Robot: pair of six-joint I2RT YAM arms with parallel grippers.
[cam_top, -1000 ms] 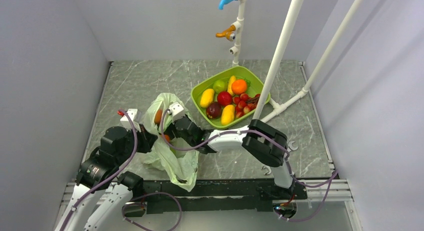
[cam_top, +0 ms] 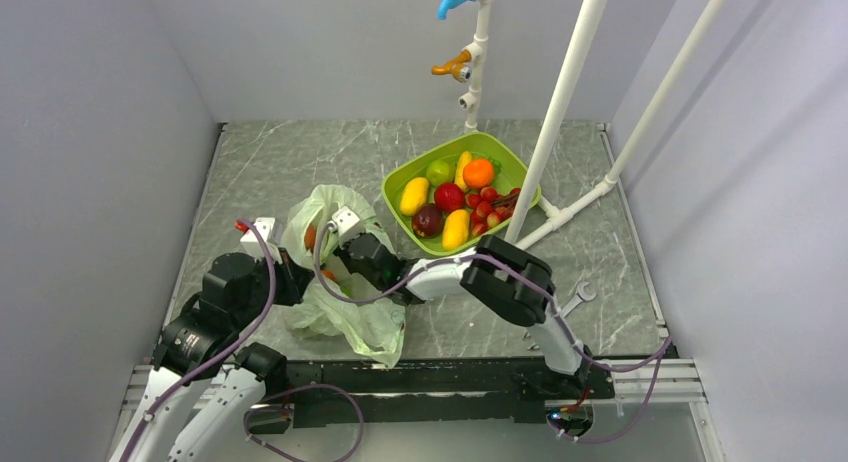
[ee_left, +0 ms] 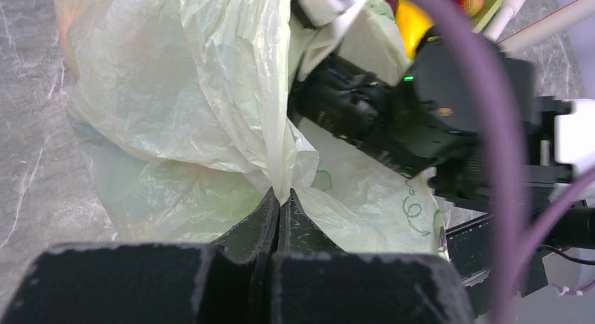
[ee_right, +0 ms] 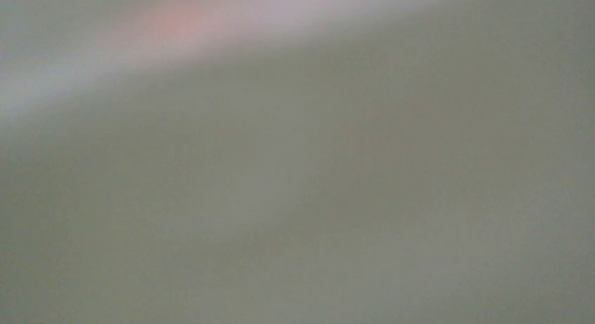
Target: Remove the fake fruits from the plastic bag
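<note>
A thin whitish-green plastic bag (cam_top: 372,332) lies crumpled at the left of the counter. Gathered film of the bag (ee_left: 270,113) is pinched in my left gripper, which is shut on it. From the right, my right gripper (cam_top: 342,250) reaches into the bag's opening. Its fingertips are hidden there, so whether it is open or shut does not show. Inside the bag, an orange-brown fruit (cam_top: 310,238) and a smaller orange patch of fruit (cam_top: 328,274) peek out. The right wrist view is only a grey-green blur with a pinkish smear.
A green basket (cam_top: 391,194) holding several fake fruits stands behind and right of the bag. White pipes (cam_top: 560,112) rise beside it. A wrench (cam_top: 578,298) lies at the right. Bare counter (cam_top: 270,162) extends at the back left.
The right gripper has shifted slightly leftward in the bag. The left arm stays put.
</note>
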